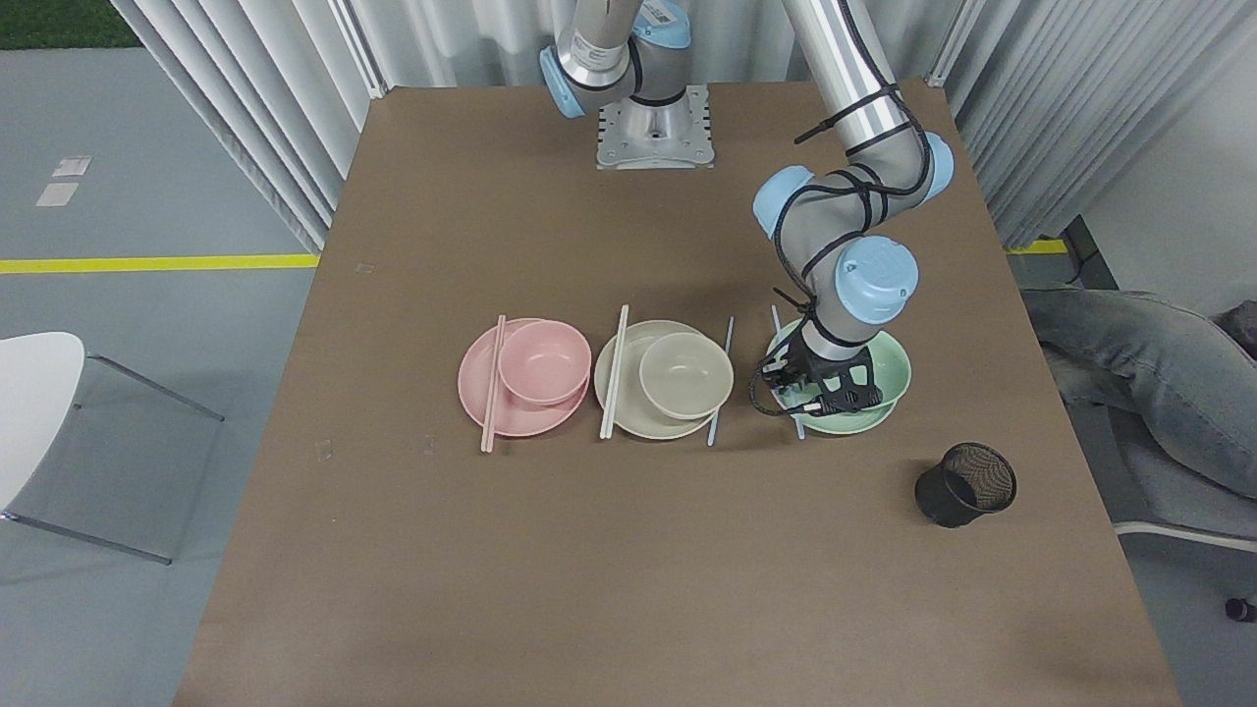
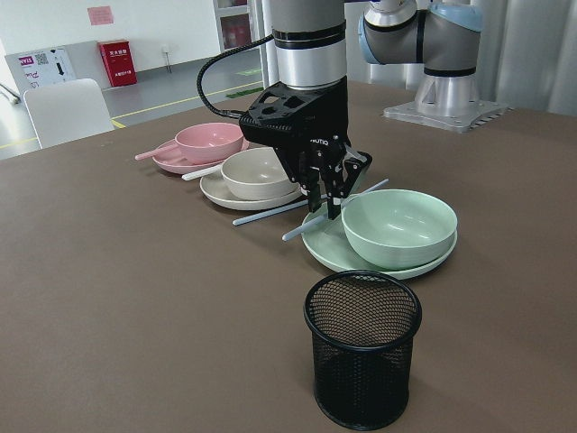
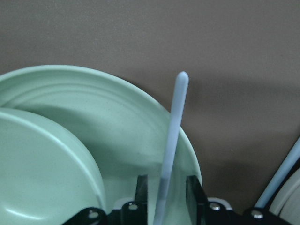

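Observation:
My gripper stands open just above the green plate, with a pale blue chopstick between its two fingers, resting across the plate's rim. The green bowl sits on that plate beside it. A second pale blue chopstick lies apart, next to the cream plate and cream bowl. In the front view the gripper largely hides the green set.
A pink plate, pink bowl and pink chopsticks lie at the left. A black mesh cup stands front right. The near table is clear. My arm's base stands at the back.

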